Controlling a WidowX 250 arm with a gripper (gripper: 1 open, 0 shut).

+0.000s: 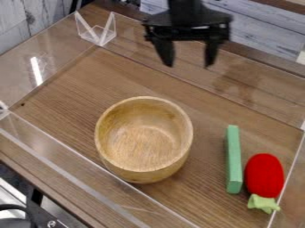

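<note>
My dark gripper (181,46) hangs over the back middle of the table, blurred, its fingers apart with nothing seen between them. In front of it lie a tan round bowl (143,147), a light green stick (234,158) and, at the front right, a red object (263,174) with a pale green piece (263,203) at its end.
A white wire or clear holder (96,27) stands at the back left. The wooden table (71,107) is clear on the left and across the right rear. Its edge runs along the lower left.
</note>
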